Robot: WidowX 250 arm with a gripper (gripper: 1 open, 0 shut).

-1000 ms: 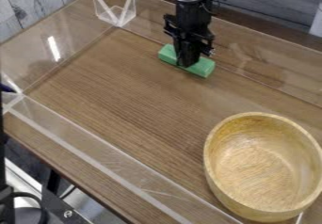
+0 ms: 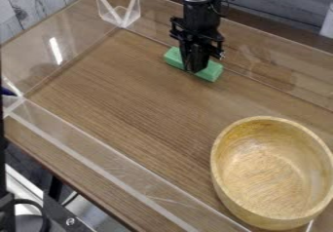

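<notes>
My black gripper point(image 2: 198, 51) reaches down from the top centre to a green block point(image 2: 205, 71) lying on the wooden table point(image 2: 104, 109). The fingertips are at or over the block's upper part; whether they are open or closed on it, and whether they touch it, I cannot tell.
A large tan round bowl point(image 2: 267, 168) sits at the lower right. A clear, angular plastic piece point(image 2: 119, 12) is at the upper left. Black cables lie at the bottom left corner. The middle and left of the table are clear.
The bowl is unmoved.
</notes>
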